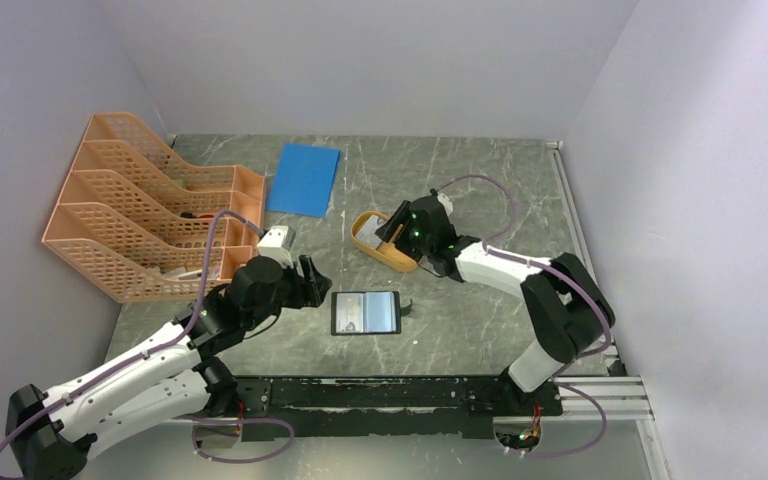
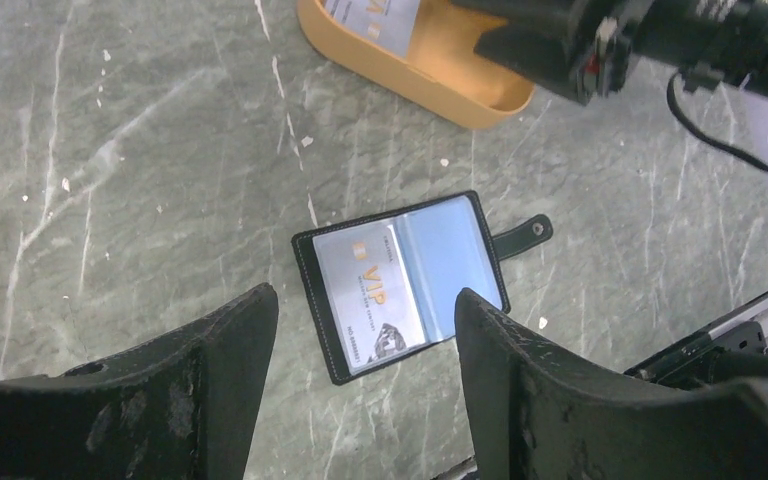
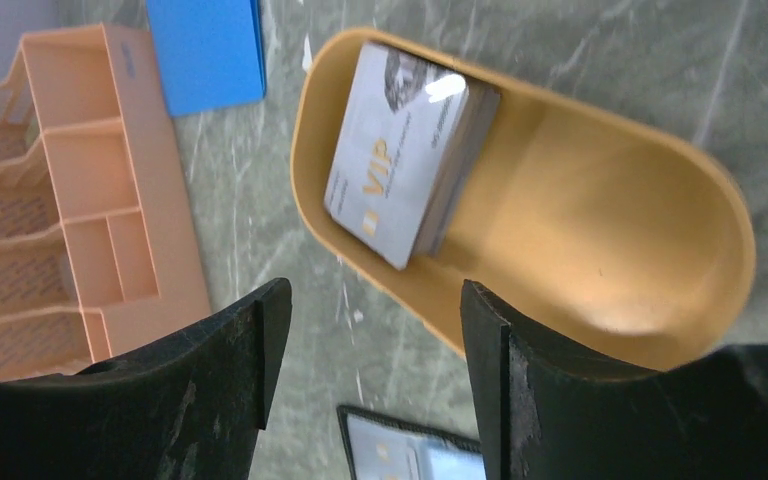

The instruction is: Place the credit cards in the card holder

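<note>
An opened black card holder [image 2: 307, 290] lies flat on the table, a white VIP card [image 2: 372, 290] showing in its left half and the right half pale blue. Behind it, white VIP cards [image 3: 390, 150] lean as a stack at one end of a tan oval box [image 3: 600, 215]. My right gripper hovers over that box, its fingers [image 3: 265, 345] apart with nothing between them. To the left of the holder, above the table, my left gripper [image 1: 318, 278] stands open and empty; in its own wrist view the holder appears beyond the fingers.
A peach rack with compartments [image 1: 250, 185] fills the left side. Behind lies a flat blue sheet [image 1: 305, 180]. Bare table [image 1: 520, 175] stretches to the back right, bounded by the right wall.
</note>
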